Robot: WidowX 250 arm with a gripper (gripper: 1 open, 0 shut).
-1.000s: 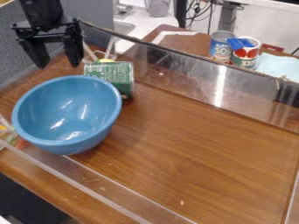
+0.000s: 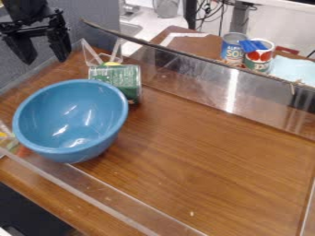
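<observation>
My black gripper [image 2: 40, 39] hangs at the upper left, above the tray's left side, its two fingers spread apart with nothing visible between them. A large blue bowl [image 2: 69, 121] stands on the wooden floor [image 2: 209, 166] at the left. Behind it a green can [image 2: 116, 81] lies on its side, with some small yellow item partly hidden behind it.
Clear walls [image 2: 222, 85] border the wooden area. Outside at the back right stand two cans [image 2: 257, 58] and a pale blue cloth [image 2: 293, 70]. The middle and right of the floor are clear.
My gripper has moved a little up and to the left, away from the green can. The bowl and can are unchanged.
</observation>
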